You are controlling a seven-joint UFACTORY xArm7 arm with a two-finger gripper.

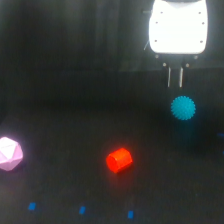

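Observation:
My gripper (175, 77) hangs at the upper right, two thin fingers pointing down below a white body. A narrow gap shows between the fingers, with nothing in it. Just under the fingertips and slightly to the right is a round blue object (183, 108) with a notched edge; they appear apart in this view, but depth is hard to judge. Near the middle of the lower half lies a bright red, faceted block (119, 160). A pale pink, many-sided object (10, 153) is at the left edge, partly cut off by the frame.
The surface (65, 130) is dark and mostly bare, with clear room between the pink, red and blue objects. Along the bottom are small blue marks, such as the left blue mark (31, 206) and the middle blue mark (82, 210).

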